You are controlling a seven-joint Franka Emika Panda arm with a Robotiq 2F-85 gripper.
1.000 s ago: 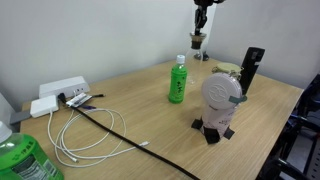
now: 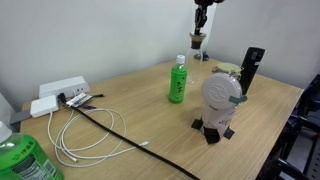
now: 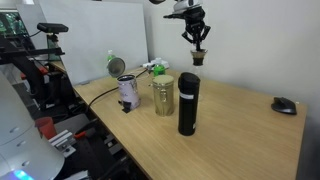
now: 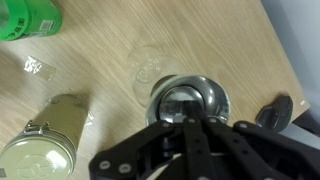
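A small metal cup (image 2: pixel 196 42) rests on top of a clear glass at the back of the table, right under my gripper (image 2: pixel 198 30). In exterior view 2 the cup (image 3: pixel 198 57) shows clear of the tabletop, below the fingers. Seen from the wrist, the open mouth of the cup (image 4: pixel 186 98) faces up, and my gripper is shut at its near rim. The exact contact is dark and hard to make out. On the table below the cup stands the clear glass (image 4: pixel 149 66), faint against the wood.
A green bottle (image 2: pixel 178 80), a lidded jar (image 3: pixel 162 95), a black cylinder (image 3: pixel 188 105) and a pinkish-white canister (image 2: pixel 217 105) stand nearby. White cables (image 2: pixel 85 137) lie at left. A dark mouse-like object (image 3: pixel 284 105) rests near the wall; the table's right side is mostly clear.
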